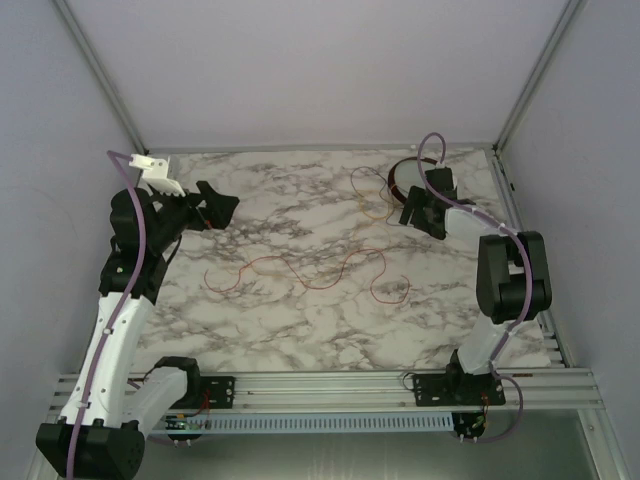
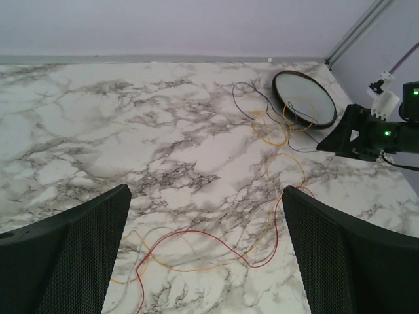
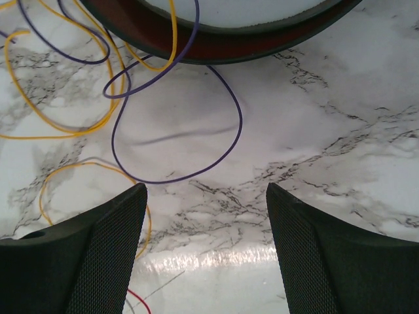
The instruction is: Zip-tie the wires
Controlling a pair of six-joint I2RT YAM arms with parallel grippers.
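A red wire (image 1: 330,284) curves across the middle of the table, with a yellow wire (image 2: 200,269) running beside it in the left wrist view. At the back right, purple wire (image 3: 216,163) and yellow wire (image 3: 82,134) trail in loops by a round, dark-rimmed container (image 2: 302,99). My right gripper (image 1: 420,216) is low beside that container; its fingers (image 3: 108,245) stand apart, the purple loop lying just beyond them. High over the table's left side, my left gripper (image 1: 222,203) is open and empty. I cannot make out any zip tie.
The marble-patterned table (image 1: 260,190) is bare at the back left and along the front. Walls close in the sides and back. A metal rail (image 1: 310,385) runs along the front edge.
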